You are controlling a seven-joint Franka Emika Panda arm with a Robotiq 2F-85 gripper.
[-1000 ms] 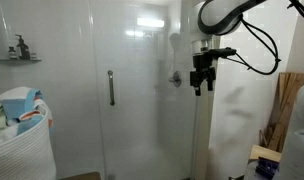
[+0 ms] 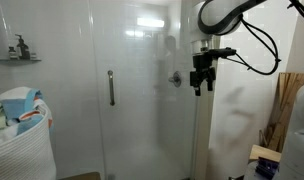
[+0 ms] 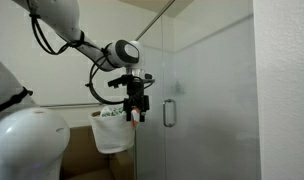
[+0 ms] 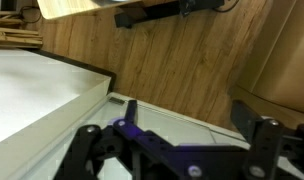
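My gripper (image 2: pixel 204 87) hangs in the air with its fingers pointing down, to the right of the frosted glass door (image 2: pixel 147 120) in exterior view 1. The door carries a vertical metal handle (image 2: pixel 111 88), which also shows as a handle (image 3: pixel 169 113) in exterior view 2. In the wrist view, the gripper has its two dark fingers wide apart: it is open, with nothing held between them. Below it lie a wooden floor (image 4: pixel 177 65) and a pale ledge or panel edge (image 4: pixel 172 125).
A white woven basket (image 2: pixel 24 153) heaped with towels (image 2: pixel 19 107) stands at the left. Bottles (image 2: pixel 21 48) rest on a wall shelf. A round knob (image 2: pixel 175 79) is close to the gripper in exterior view 1. A wooden surface (image 2: pixel 264 154) lies at lower right.
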